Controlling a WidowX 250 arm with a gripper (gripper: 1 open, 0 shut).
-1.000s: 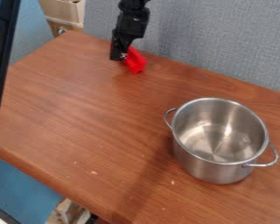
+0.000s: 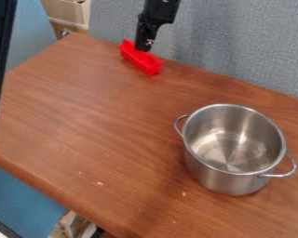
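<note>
A red elongated object [image 2: 141, 59] lies near the back edge of the wooden table. The black gripper [image 2: 144, 46] is just above it at the top of the view, by its rear part; whether the fingers are open or shut cannot be made out. A steel pot [image 2: 234, 157] with two side handles stands at the right of the table.
The wooden table [image 2: 89, 130] is clear across the left and middle. A grey padded wall [image 2: 238, 42] runs behind it. Blue floor shows past the left edge.
The gripper has risen slightly from low over the red object, uncovering more of it. The red object's position has shifted a little. The pot has not moved.
</note>
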